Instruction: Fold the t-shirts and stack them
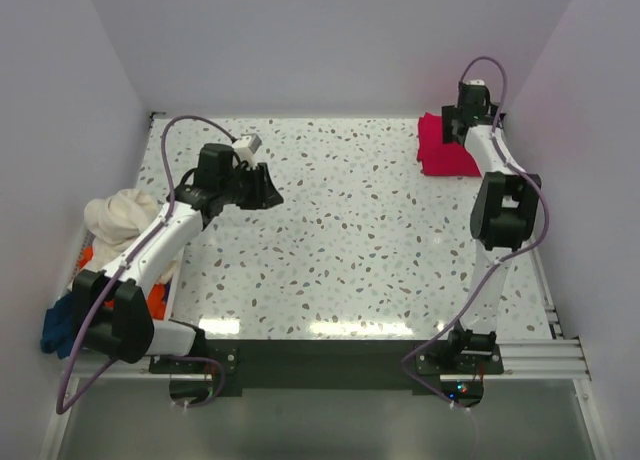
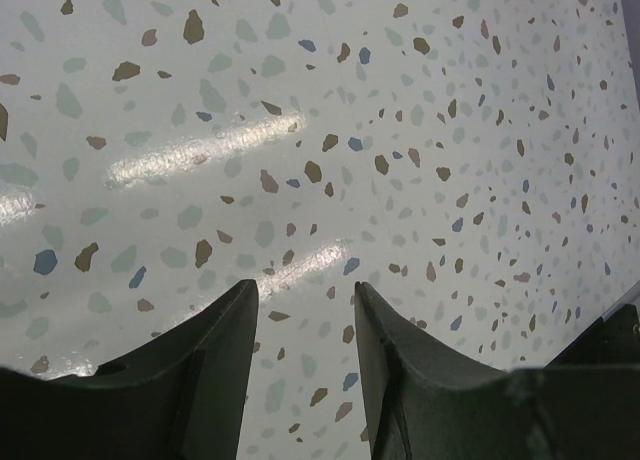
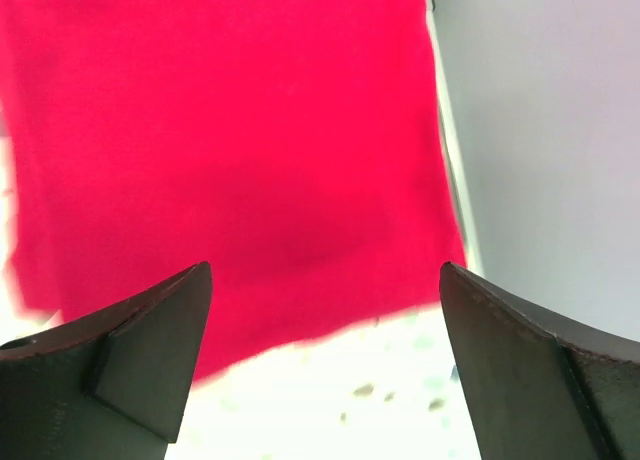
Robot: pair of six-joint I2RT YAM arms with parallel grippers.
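The red t-shirt (image 1: 450,160) lies folded into a flat, roughly square bundle at the far right corner of the table in the top view. My right gripper is wide open above it, its fingers (image 3: 150,355) apart from the cloth, which fills most of the right wrist view, a little blurred. On the left side of the table, my left gripper hangs over bare tabletop, its fingers parted with nothing between them. A cream cloth (image 1: 120,222) is heaped at the left edge, on top of the pile there.
Beneath the cream cloth, a bin at the left holds orange cloth (image 1: 156,300) and dark blue cloth (image 1: 60,325). A grey wall (image 3: 545,150) rises close to the shirt's right side. The speckled table (image 1: 330,230) is clear through the middle.
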